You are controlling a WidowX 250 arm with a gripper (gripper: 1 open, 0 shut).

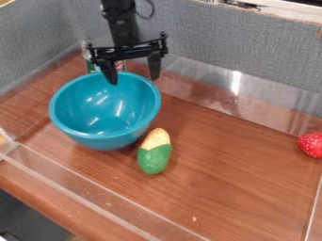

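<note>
My black gripper hangs open over the back rim of a blue bowl, nothing between its fingers. A can stands behind the bowl, mostly hidden by the gripper and bowl. A toy corn cob, yellow with green husk, lies right of the bowl.
A red strawberry sits at the far right of the wooden floor. Grey padded walls and clear strips edge the area. The middle right of the floor is clear.
</note>
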